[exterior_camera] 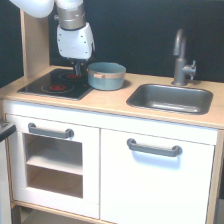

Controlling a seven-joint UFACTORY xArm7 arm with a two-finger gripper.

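A blue-grey pot sits upright on the wooden counter, at the right edge of the black stovetop. My gripper points down over the back right of the stovetop, just left of the pot, its dark fingers near the pot's left rim. Whether the fingers touch the pot cannot be made out. They blend into the dark wall and burner, so how far apart they stand is unclear.
To the right, a sink with a grey faucet is set into the counter. Clear counter lies between pot and sink. Below are an open-fronted compartment and a shut white cabinet door.
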